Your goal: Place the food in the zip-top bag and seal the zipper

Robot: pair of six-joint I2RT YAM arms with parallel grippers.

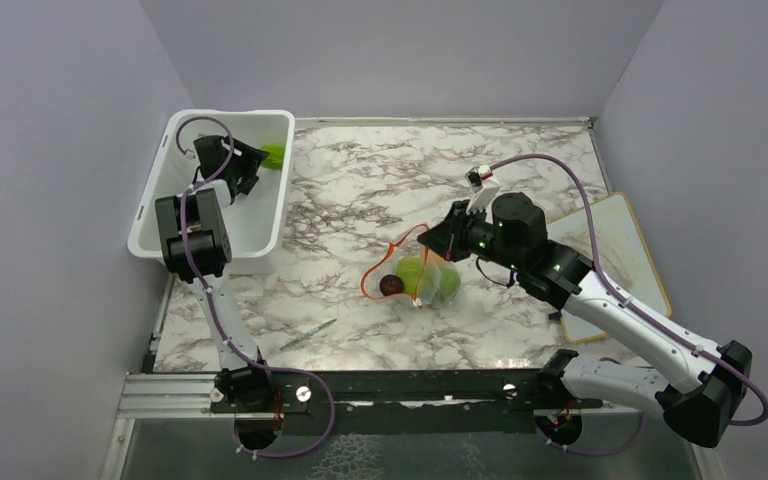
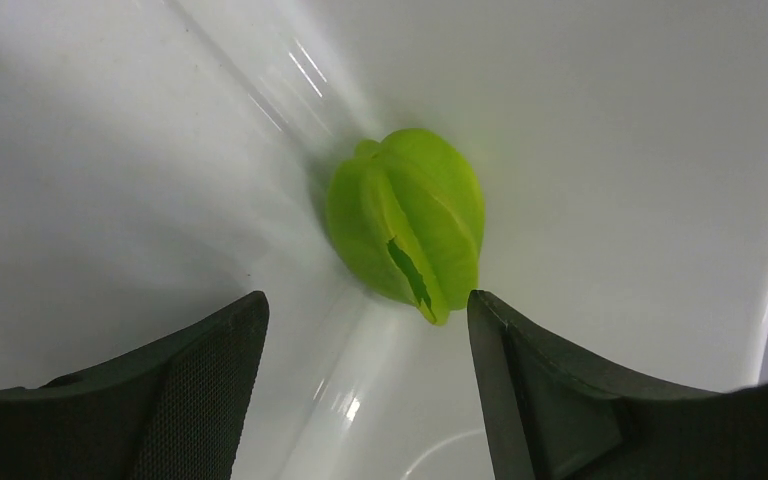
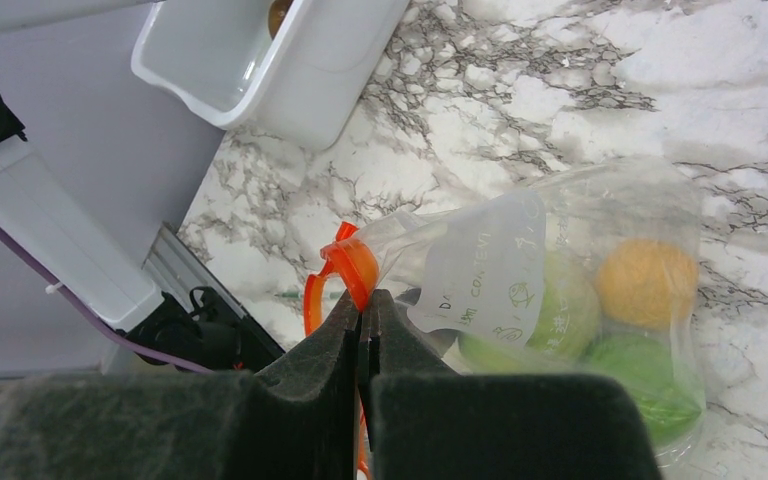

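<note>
A green starfruit (image 2: 405, 215) lies in a corner of the white bin (image 1: 279, 220). My left gripper is over it, part open, the fruit just beyond its fingertips with nothing between them. The clear zip bag (image 3: 610, 200) lies mid-table with its orange zipper strip (image 3: 350, 265). It holds a dark round food (image 1: 391, 285), an orange one (image 3: 648, 282) and green ones (image 3: 642, 388). My right gripper is shut at the bag's zipper edge, apparently pinching it.
A thin pen-like tool (image 1: 308, 332) lies near the front left. A board (image 1: 615, 240) sits at the right under my right arm. The back middle of the table (image 1: 380, 170) is clear.
</note>
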